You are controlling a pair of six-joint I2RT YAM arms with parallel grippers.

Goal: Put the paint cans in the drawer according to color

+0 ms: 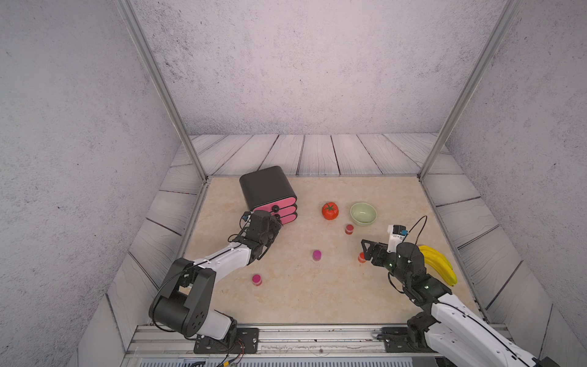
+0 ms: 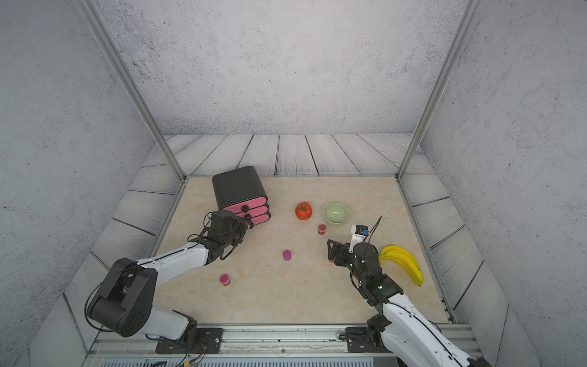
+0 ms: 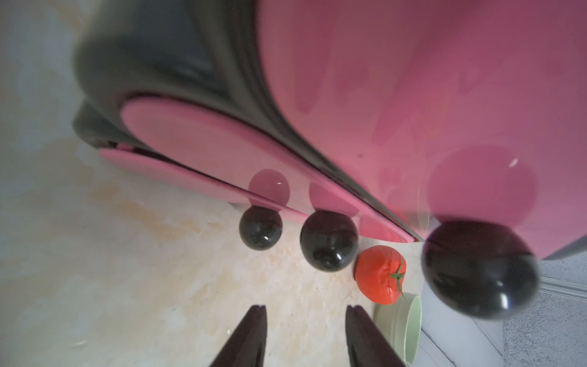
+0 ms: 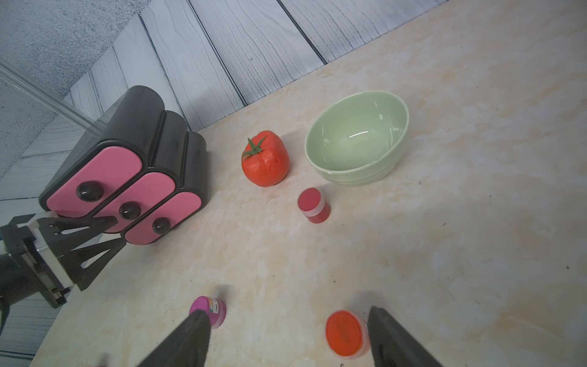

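My left gripper stands part open and empty before the pink drawer fronts of the black cabinet (image 1: 267,186). Its fingers appear just short of the drawers' black knobs in the right wrist view. A narrow dark gap shows behind the bottom drawer front (image 3: 177,174) in the left wrist view. My right gripper is open; the orange-red can (image 4: 345,333) lies near its right finger, not clasped. A dark red can (image 4: 313,205) stands before the bowl. A purple can (image 1: 316,255) is mid-table, and a magenta can (image 1: 256,280) is at front left.
A tomato (image 1: 330,211) and a green bowl (image 1: 363,213) stand towards the back, right of the cabinet. Bananas (image 1: 437,264) lie beside the right arm. The front middle of the table is bare.
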